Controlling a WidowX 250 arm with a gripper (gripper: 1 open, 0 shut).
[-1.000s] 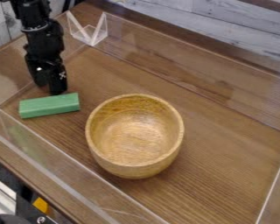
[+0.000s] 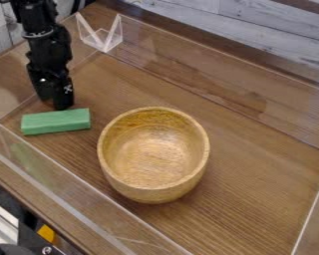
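My black gripper [image 2: 53,92] reaches down from the upper left, low over the wooden table just behind a green block [image 2: 56,121]; its fingers are dark and small, and any gap between them is hard to make out. The green block lies flat at the left, beside a large round tan bowl [image 2: 153,164], which looks empty.
A white wire-like object [image 2: 103,38] stands at the back left, to the right of the arm. The wooden table [image 2: 242,100] is clear at the back centre and right. A light wall edges the back right.
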